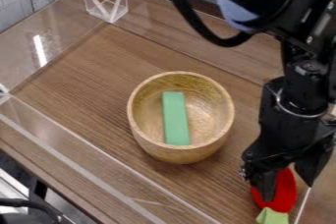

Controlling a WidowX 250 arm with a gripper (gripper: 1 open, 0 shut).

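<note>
My black gripper (pixel 286 169) hangs at the right, open, its fingers down around a red object (pixel 273 196) with a pale green top end (pixel 273 217), like a strawberry or pepper toy, lying near the bottom edge. The fingers partly hide the red piece; whether they touch it I cannot tell. A wooden bowl (pixel 213 130) sits left of the gripper with a green block (pixel 175 118) inside.
The wooden table (pixel 92 81) is clear at the left and behind the bowl. A clear plastic bracket stands at its upper left edge. A dark cable arches over the top from the arm.
</note>
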